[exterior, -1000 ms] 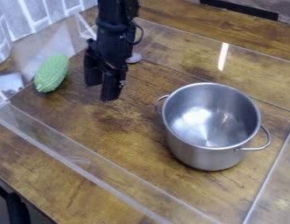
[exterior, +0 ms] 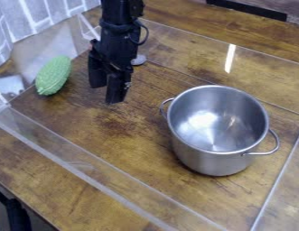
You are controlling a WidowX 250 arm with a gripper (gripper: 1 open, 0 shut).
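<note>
The black robot arm stands at the back centre of the wooden table, its gripper [exterior: 108, 88] hanging low over the wood at the upper middle; whether its fingers are open or shut is hard to make out. To its left lies a pale green, corn-shaped object [exterior: 52, 76]. A large steel pot [exterior: 219, 135] with two side handles sits to the right, apart from the gripper and empty inside.
Clear plastic edging [exterior: 67, 162] runs round the work area. A small white item [exterior: 137, 60] lies behind the arm, and pale crumpled items are at the left edge. The front middle of the table is bare.
</note>
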